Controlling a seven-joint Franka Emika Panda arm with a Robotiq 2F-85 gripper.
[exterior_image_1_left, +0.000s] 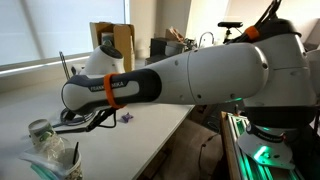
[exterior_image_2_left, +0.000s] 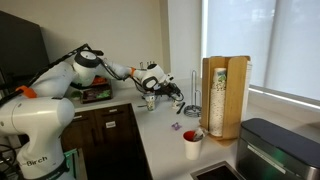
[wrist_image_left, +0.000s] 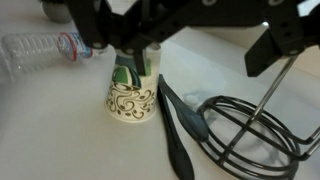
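Observation:
My gripper is low over the left part of the counter, a little to the right of a patterned paper cup. Dark fingers stand apart at the top of the wrist view, so it is open. In that view the cup, white with green and brown swirls, stands below the left-hand finger, which covers its upper part. Whether they touch cannot be made out. A black-handled utensil lies just right of the cup, with a black wire stand beyond it.
A clear plastic bottle lies left of the cup in the wrist view. A white container with utensils stands near the counter's front, and a small purple object lies farther right. The counter's middle is mostly clear.

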